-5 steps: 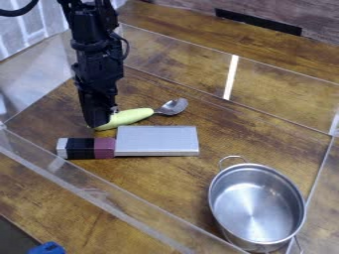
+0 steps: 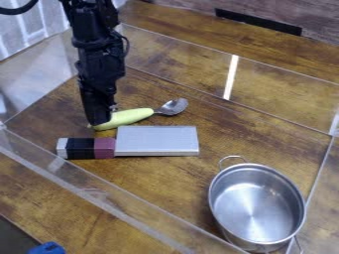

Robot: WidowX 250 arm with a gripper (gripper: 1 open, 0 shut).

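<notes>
My black gripper (image 2: 101,111) hangs low at the left of the camera view, shut, at the left end of a spoon with a pale green handle (image 2: 127,118) and a steel bowl end (image 2: 172,107). Whether it touches the handle is hard to tell. Just in front lies a cleaver-like thing with a silver rectangular part (image 2: 158,141) and a dark, maroon-banded handle (image 2: 82,148).
A steel pot (image 2: 259,203) stands at the lower right. Clear panels edge the wooden table (image 2: 265,114). A blue object (image 2: 47,248) sits at the bottom left corner. The back and right middle of the table are clear.
</notes>
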